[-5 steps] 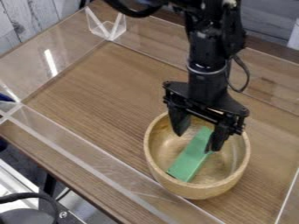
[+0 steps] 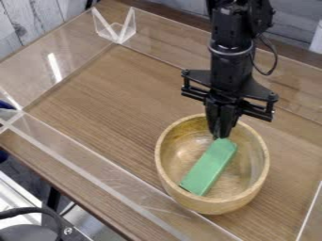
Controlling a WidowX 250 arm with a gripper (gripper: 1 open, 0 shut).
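My black gripper (image 2: 219, 126) hangs from the top of the camera view, above the back rim of a round wooden bowl (image 2: 170, 165). Its narrow tip looks shut, with nothing visible held in it. A flat green bar (image 2: 209, 168) lies inside the bowl, slanting from upper right to lower left, just below the gripper's tip.
The wooden table (image 2: 88, 104) is mostly clear to the left of the bowl. A clear plastic piece (image 2: 116, 26) stands at the back left. Dark cables (image 2: 25, 216) lie at the lower left corner, beyond clear edge strips.
My gripper has risen and moved slightly back and right, away from the bowl's interior, uncovering more of the green bar, which stays in the bowl.
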